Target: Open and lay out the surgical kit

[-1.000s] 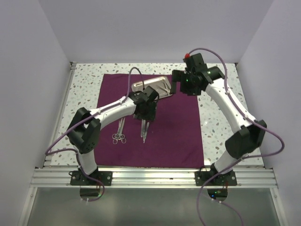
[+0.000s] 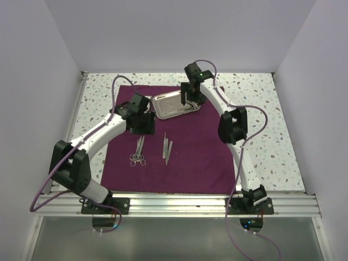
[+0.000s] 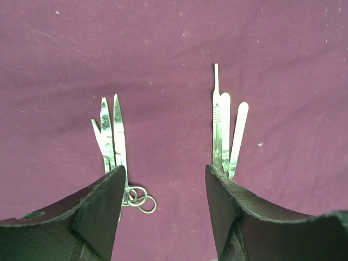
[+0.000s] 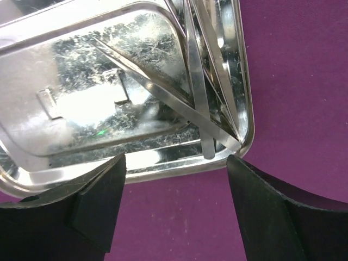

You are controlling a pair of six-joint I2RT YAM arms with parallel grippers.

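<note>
A shiny metal tray [image 2: 173, 114] lies on the purple cloth near its far edge. Several slim metal instruments, tweezers [image 4: 168, 98] among them, lie crossed in the tray's right end. Over that end hovers my right gripper, its fingers apart and nothing held between them. My left gripper is open and empty above the cloth, left of the tray's near side in the top view. Scissor-like instruments [image 2: 138, 152] lie side by side on the cloth at left. To their right rest several scalpel handles [image 2: 167, 149], roughly parallel.
The purple cloth [image 2: 201, 157] is bare on its right half and along the front. Around it shows the speckled tabletop [image 2: 261, 136]. Both arms reach over the cloth from the front corners.
My left arm has swung left, away from the scalpel handles. The right gripper has come leftward from beyond the tray's right side to over its right end. The laid-out instruments look unmoved.
</note>
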